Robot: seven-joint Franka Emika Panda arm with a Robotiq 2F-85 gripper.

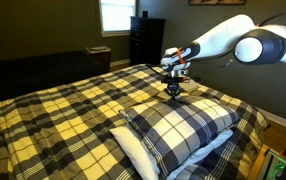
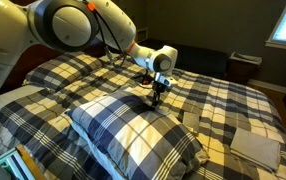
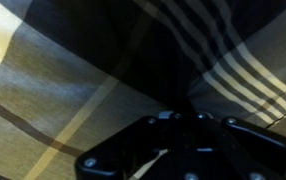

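A plaid pillow in dark blue, white and grey (image 1: pixel 183 125) lies on the bed, a white pillow beneath it (image 1: pixel 136 152) showing along the edge. My gripper (image 1: pixel 173 95) points down onto the far upper part of this fold. From the other side, the gripper (image 2: pixel 155 101) also meets the plaid cloth (image 2: pixel 133 130). Seen from the wrist, plaid fabric (image 3: pixel 93 95) fills the view, with creases running towards the fingertips. The fingers are shut; dark cloth and shadow hide the tips, so whether any fabric is pinched cannot be told.
A matching plaid cover (image 1: pixel 58 125) spreads flat over the bed to the left. Two pale rectangular pieces, including one near the right edge (image 2: pixel 255 148), lie on the bed. A dark dresser (image 1: pixel 147 40) stands against the back wall, clear of the arm.
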